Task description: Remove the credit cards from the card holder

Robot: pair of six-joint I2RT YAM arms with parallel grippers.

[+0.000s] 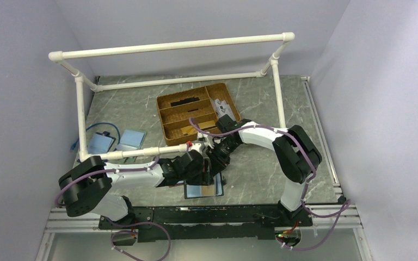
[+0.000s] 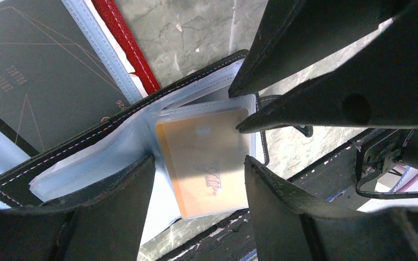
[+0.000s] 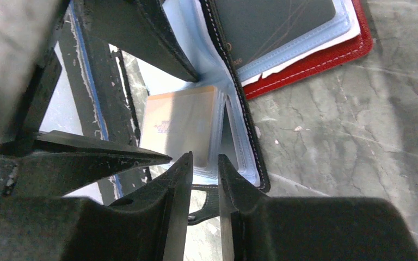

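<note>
An open card holder with black stitched edge and clear blue sleeves lies at the table's front, under both grippers. A tan card sits in a sleeve. In the left wrist view my left gripper is over that sleeve, its fingers on either side of the card; what exactly it grips is unclear. My right gripper is at the sleeve's edge, its fingertips close together; whether they hold the edge is hard to tell.
Grey cards in red and clear holders lie beside it. A brown divided tray stands behind. More blue holders lie at the left. A white pipe frame surrounds the area. The right of the table is clear.
</note>
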